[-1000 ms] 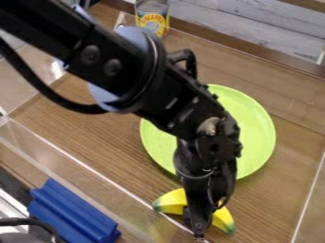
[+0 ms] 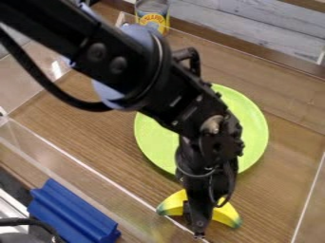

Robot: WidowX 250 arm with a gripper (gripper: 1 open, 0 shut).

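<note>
A black robot gripper [image 2: 200, 214] reaches down from the upper left onto a yellow banana [image 2: 223, 214] near the front of the wooden surface, its fingers closed around the banana's middle. The banana's two ends show on either side of the fingers. Behind the gripper lies a light green plate [image 2: 242, 123], partly covered by the arm.
A blue ridged plastic object [image 2: 64, 211] sits at the lower left, outside a clear low wall. A can with a yellow label [image 2: 152, 21] stands at the back. The wooden surface [image 2: 286, 171] right of the plate is clear.
The gripper, banana and plate have shifted very slightly; otherwise the scene looks the same.
</note>
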